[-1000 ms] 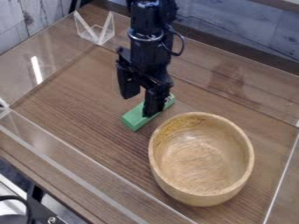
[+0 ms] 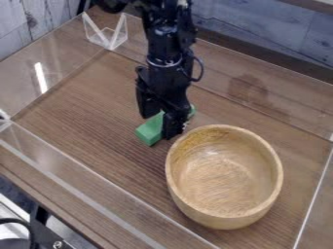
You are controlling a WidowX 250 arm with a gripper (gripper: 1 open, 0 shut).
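Observation:
The black robot gripper [image 2: 162,112] hangs open from the arm at the centre, its fingers lowered around a green object [image 2: 148,133] lying on the wooden table [image 2: 72,136]. The green object is partly hidden by the gripper. Just to its right and in front sits a large pale tan bowl [image 2: 224,177].
A white plastic item [image 2: 107,35] is at the back left. Black cables [image 2: 16,224] lie at the lower left corner. The left part and back right of the table are clear.
The gripper has moved down onto the green object and now covers more of it. The bowl stays in place.

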